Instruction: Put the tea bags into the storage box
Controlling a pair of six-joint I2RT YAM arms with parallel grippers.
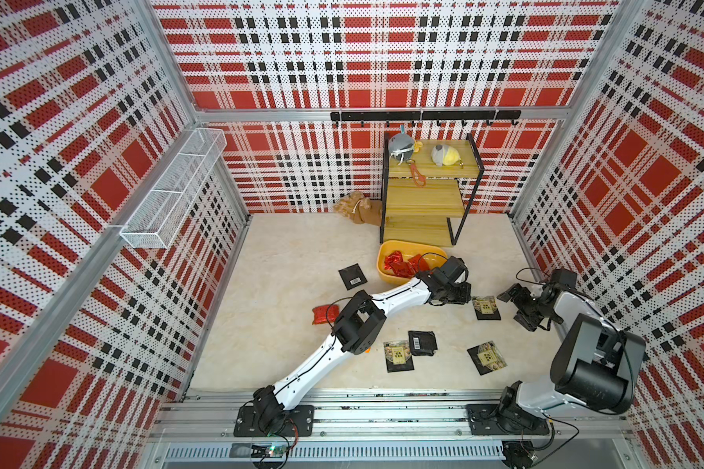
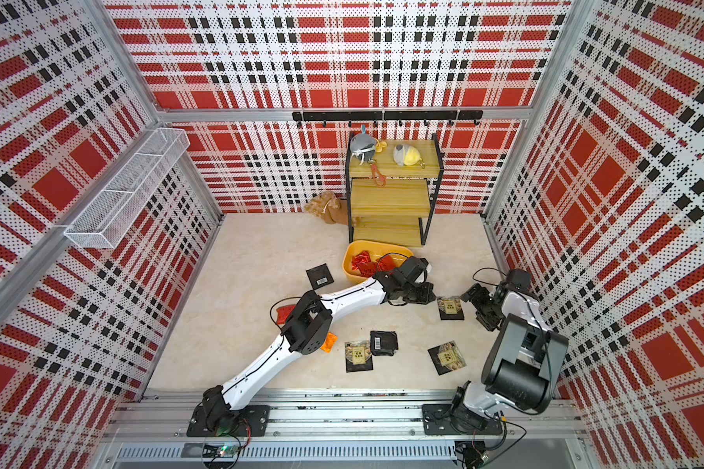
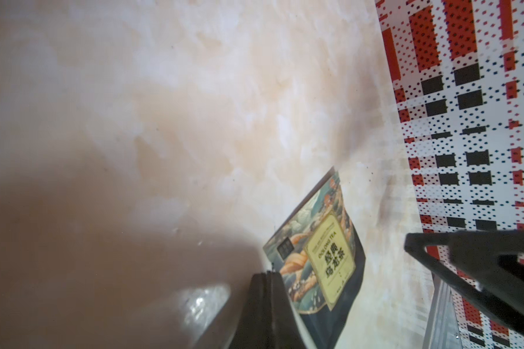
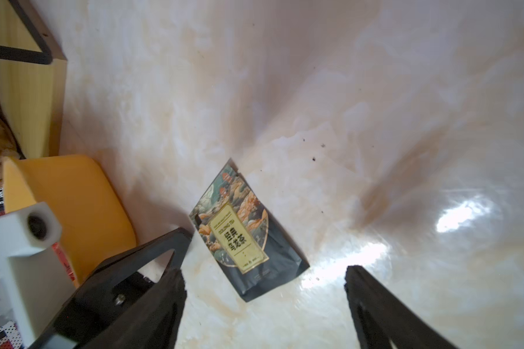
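An oolong tea bag (image 1: 486,309), black with a patterned top and yellow label, lies flat on the table between my grippers. At its left edge is my left gripper, shut; whether its tips touch the bag I cannot tell. My right gripper stands open to the right of this bag, nothing between its fingers. The yellow storage box (image 1: 385,272), behind my left gripper, holds red packets (image 1: 399,264). More tea bags lie about: black ones (image 1: 352,276) (image 1: 422,343), patterned ones (image 1: 399,356) (image 1: 487,358) and a red packet (image 1: 323,314).
A wooden shelf (image 1: 424,197) with plush toys stands behind the box, and a brown plush toy (image 1: 357,207) sits beside it. An orange item (image 2: 329,341) is partly behind the left arm. The table's left side is mostly clear.
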